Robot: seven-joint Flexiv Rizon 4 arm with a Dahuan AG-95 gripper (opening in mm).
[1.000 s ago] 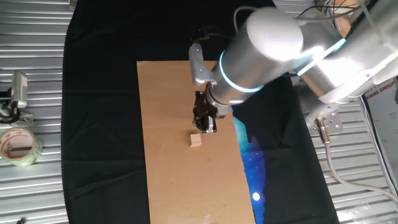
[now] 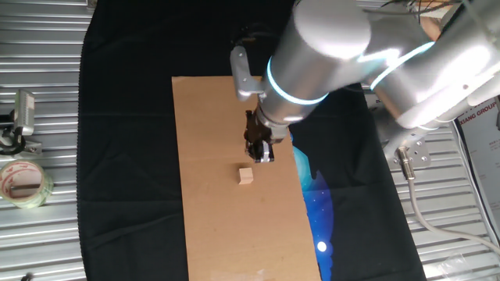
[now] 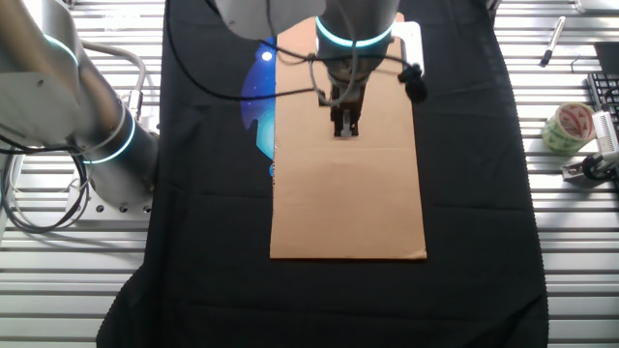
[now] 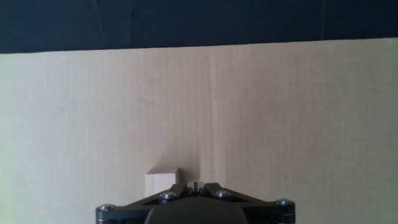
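Note:
A small pale wooden block [image 2: 245, 176] rests on the brown cardboard sheet [image 2: 234, 226]. My gripper [image 2: 260, 154] hangs above the cardboard, just up and to the right of the block in exterior view 1. From the wrist camera, the block [image 4: 161, 182] shows left of my gripper, partly covered by its left finger linkage. The fingertips meet with nothing visible between them, so the gripper is shut. In exterior view 2 the gripper [image 3: 344, 130] is seen over the cardboard, and I cannot make out the block there.
Black cloth [image 2: 133, 179] surrounds the cardboard. A blue patterned sheet [image 2: 316, 211] sticks out from under its right edge. A tape roll [image 2: 26, 184] and a grey metal device [image 2: 24, 113] stand far left on the ribbed table. The cardboard below the block is clear.
In exterior view 1 the arm has moved slightly left. The gripper's tip now sits slightly farther from the block than about a second ago. The block has stayed put.

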